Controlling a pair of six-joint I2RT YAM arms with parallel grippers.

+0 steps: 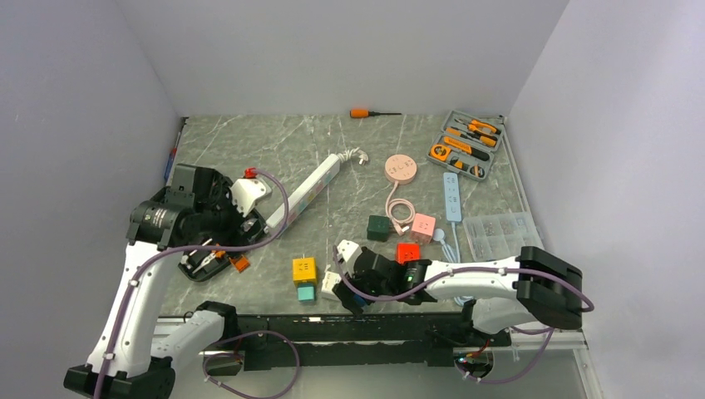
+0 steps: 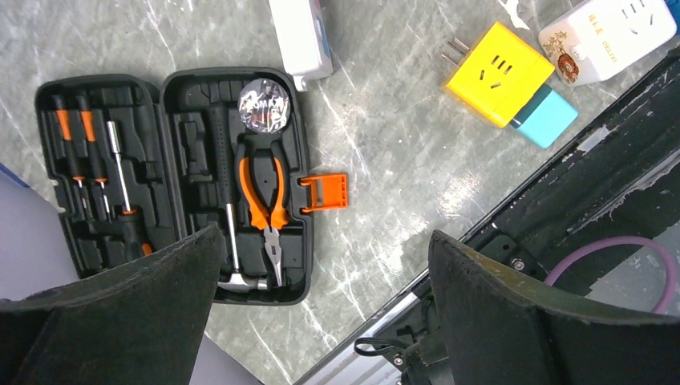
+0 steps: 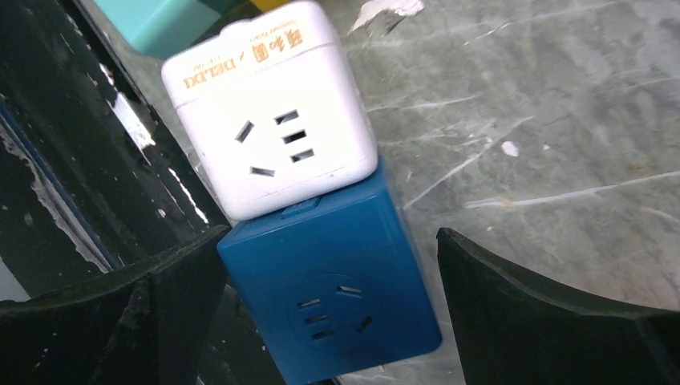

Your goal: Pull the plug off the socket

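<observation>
A blue cube socket (image 3: 337,273) lies against a white cube socket (image 3: 277,132) near the table's front edge. In the right wrist view the blue cube is between the fingers of my open right gripper, with free room beside it on the right. From above, the right arm covers most of the blue cube. To the left, a yellow cube (image 2: 499,74) with metal prongs sits against a small teal block (image 2: 545,116). My left gripper stands open above the black tool case (image 2: 172,184), nothing held in it.
A long white power strip (image 1: 308,195) lies across the left middle. Red (image 1: 407,252), pink (image 1: 422,229) and dark green (image 1: 379,228) cubes are close behind the right arm. A clear compartment box (image 1: 503,237) stands at right. The far middle is mostly bare.
</observation>
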